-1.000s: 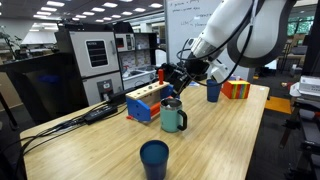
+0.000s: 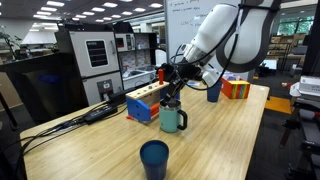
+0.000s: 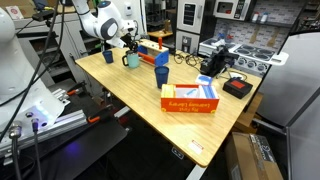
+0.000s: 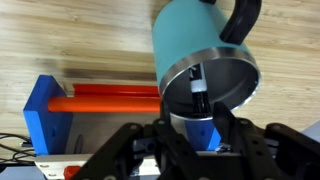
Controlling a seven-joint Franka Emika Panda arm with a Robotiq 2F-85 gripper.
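Note:
A teal mug [image 2: 168, 121] with a dark handle stands upright on the wooden table. In the wrist view, looking down into the mug [image 4: 184, 43], I see a slim black-and-white object [image 4: 198, 80], perhaps a marker, inside it. My gripper points down at the mug's opening, its two dark fingers apart, with the slim object's dark end near the gap. From the side, the gripper [image 2: 171, 94] is right at the mug's rim. Whether either finger touches the object cannot be told.
A blue-and-red rack [image 2: 146, 101] stands close behind the mug. One dark blue cup [image 2: 155, 160] is near the front, and another blue cup [image 2: 213, 93] stands farther back. An orange-and-white box [image 3: 189, 101] occupies the table's other end. Bare tabletop lies right of the mug.
My gripper has come down from above the mug to its rim. The mug and the blue cups have stayed in place.

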